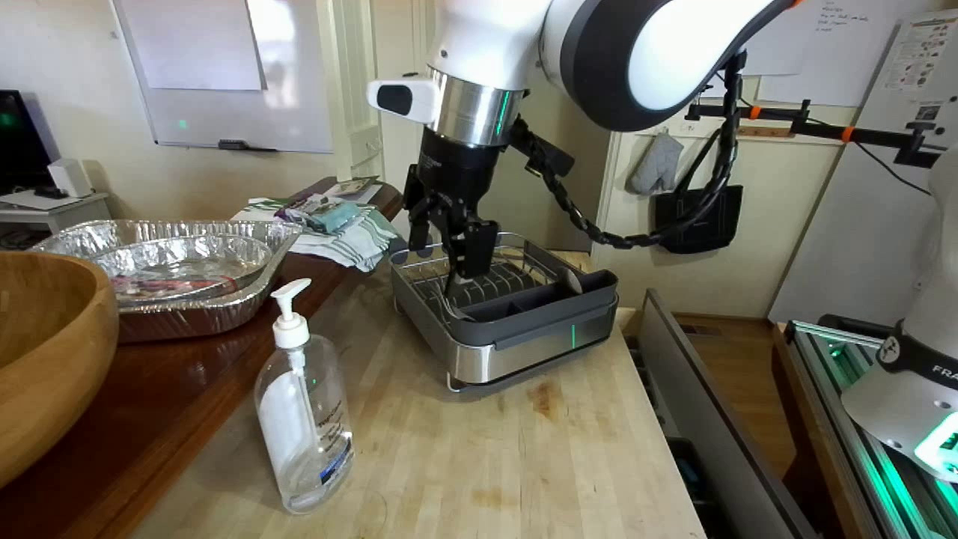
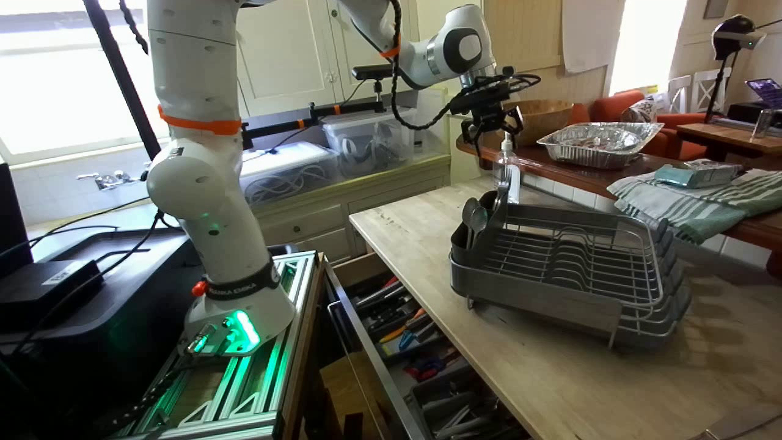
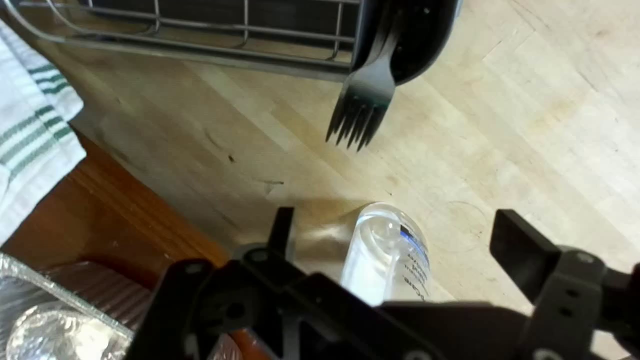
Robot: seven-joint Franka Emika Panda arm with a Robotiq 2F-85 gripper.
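My gripper [image 1: 444,255] points down in the air with its fingers apart, and nothing is held between its fingers. In the wrist view a dark metal fork [image 3: 370,87] leans out of the black utensil holder [image 3: 429,45], tines outward and clear of both fingers. A pump bottle [image 1: 301,422] of clear liquid stands on the wooden counter; in the wrist view it shows below, behind the gripper body. The grey dish rack [image 2: 539,297] has its utensil holder along one side, with spoons [image 2: 476,219] upright in it.
Beside the counter an open drawer [image 2: 366,344] holds several utensils and tools. Striped towels [image 1: 346,238], foil trays [image 1: 202,305] and a wooden bowl [image 1: 63,341] lie on the reddish-brown ledge. The counter [image 1: 548,458] in front of the rack is clear except for the pump bottle.
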